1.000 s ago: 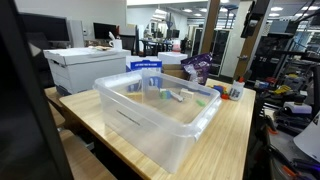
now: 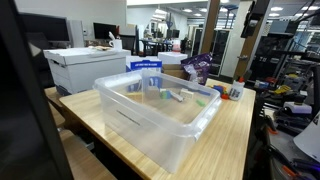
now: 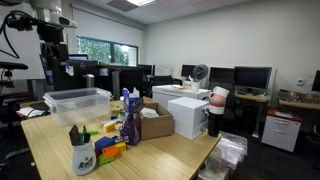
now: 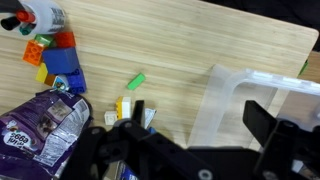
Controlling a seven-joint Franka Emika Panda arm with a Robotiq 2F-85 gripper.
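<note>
My gripper hangs high above the table, its two dark fingers wide apart and nothing between them. Below it, in the wrist view, a clear plastic bin (image 4: 219, 93) lies to the right, partly covered by a finger. A small green piece (image 4: 136, 81) rests on bare wood left of the bin. Closer to the left finger are yellow and white pieces (image 4: 124, 107). Red, blue and yellow blocks (image 4: 62, 62) sit together farther left, below a cup of markers (image 4: 42, 17). A purple bag (image 4: 45, 130) lies at lower left.
In the second exterior view, a cardboard box (image 3: 156, 126) and a white box (image 3: 187, 117) stand on the right part of the wooden table (image 3: 175, 158). Bare wood shows along the upper middle of the wrist view.
</note>
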